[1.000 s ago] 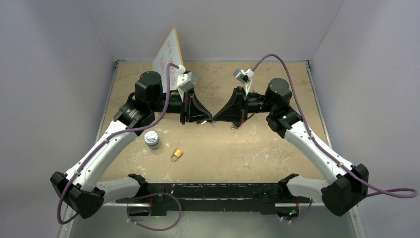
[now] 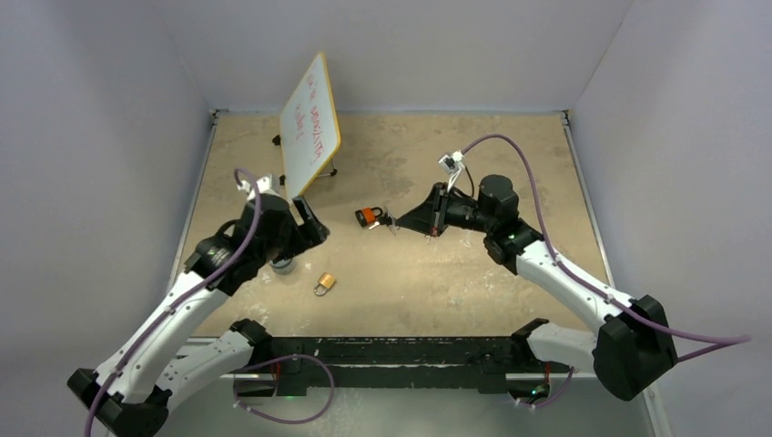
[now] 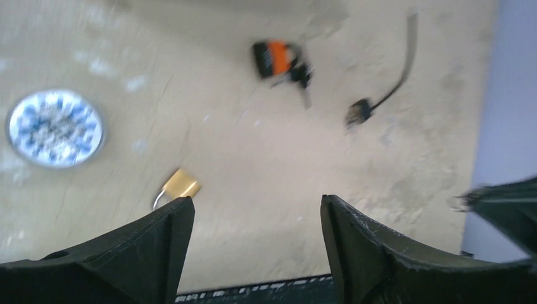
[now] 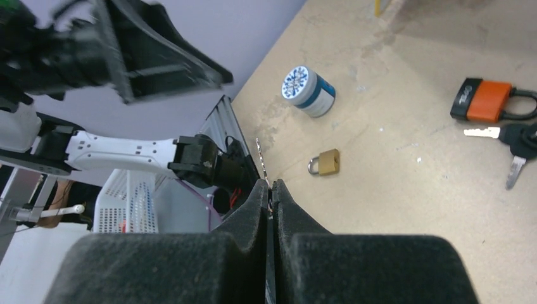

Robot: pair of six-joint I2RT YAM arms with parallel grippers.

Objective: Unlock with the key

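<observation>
My right gripper [image 2: 398, 221] is at mid-table, shut on a thin metal strip, likely a key blade [image 4: 261, 158], which points up from its fingertips [image 4: 269, 187]. My left gripper [image 2: 309, 218], over the left of the table, stands open and empty, its fingers wide apart in its wrist view. A brass padlock [image 4: 328, 161] lies on the table at front left. An orange-and-black padlock [image 4: 486, 101] lies near the centre, with keys [image 4: 516, 170] on a black holder beside it.
A blue-and-white jar [image 4: 308, 92] stands at left, partly under my left arm from above. A yellow-edged whiteboard [image 2: 309, 127] stands at back left. A cable with a dark plug [image 3: 361, 111] lies on the right. The front middle is fairly clear.
My left gripper has pulled away from the right one to the left and opened. The right gripper has moved slightly down in the top view.
</observation>
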